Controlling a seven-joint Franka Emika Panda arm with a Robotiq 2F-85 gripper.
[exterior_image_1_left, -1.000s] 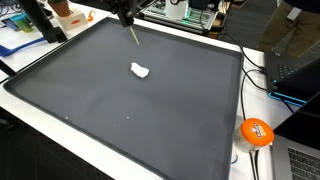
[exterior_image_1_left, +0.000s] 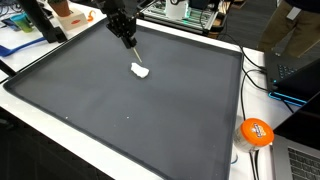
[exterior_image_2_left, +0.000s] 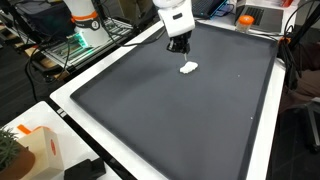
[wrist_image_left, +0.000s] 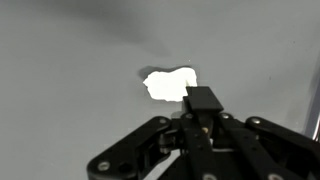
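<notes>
A small white crumpled piece, perhaps paper or cloth (exterior_image_1_left: 139, 70), lies on the dark grey board (exterior_image_1_left: 150, 120). My gripper (exterior_image_1_left: 131, 42) is over the board's far part, shut on a thin light-coloured stick (exterior_image_1_left: 136, 54) that points down toward the white piece. In exterior view 2 the white piece (exterior_image_2_left: 188, 68) sits just below the gripper (exterior_image_2_left: 180, 46). Seen from the wrist, the white piece (wrist_image_left: 170, 84) lies just beyond the gripper, which hides most of the stick. Whether the stick's tip touches the white piece I cannot tell.
An orange-lidded container (exterior_image_1_left: 254, 133) stands beyond the board's right edge, near a laptop (exterior_image_1_left: 300, 160). Potted plants (exterior_image_1_left: 66, 17) and other clutter line the back left. Most of the board's surface is bare.
My gripper has come down and closer to the white piece, bringing the stick's lower end beside it. The white piece appears unmoved.
</notes>
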